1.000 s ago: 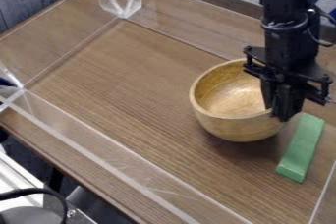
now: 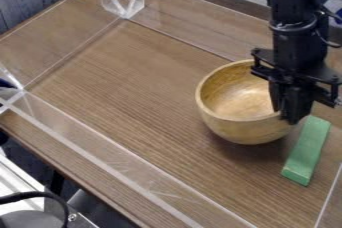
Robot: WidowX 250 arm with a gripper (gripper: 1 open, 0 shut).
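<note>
A tan wooden bowl (image 2: 227, 123) rests on the wooden table (image 2: 120, 92), right of centre. My black gripper (image 2: 290, 112) is down at the bowl's right rim, its fingertips over or at that rim; whether they grip it is hard to tell, as the fingers are dark and overlap. A green flat block (image 2: 306, 154) lies on the table just right of and in front of the bowl.
Clear plastic walls edge the table, with a transparent bracket (image 2: 122, 2) at the back left. The left and middle of the table are bare. A black cable and white hardware are at the lower left.
The gripper and bowl have shifted very slightly; the bowl sits a little more to the right than before. The green block looks unmoved.
</note>
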